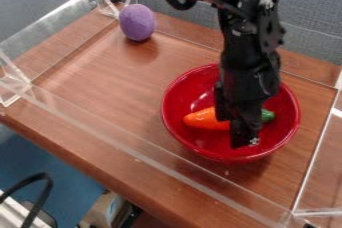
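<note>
The black gripper point(243, 122) reaches down from the top into the red bowl point(187, 144) on the right of the wooden table. An orange toy carrot point(203, 119) with a green top point(267, 116) lies in the bowl, partly behind the fingers. The fingertips are at the carrot; whether they grip it cannot be seen.
A purple ball point(136, 22) stands at the back left. Clear plastic walls edge the table at the left and right. The left and middle of the wood point(100, 82) are bare. A dark cable and small parts lie at the bottom left, off the table.
</note>
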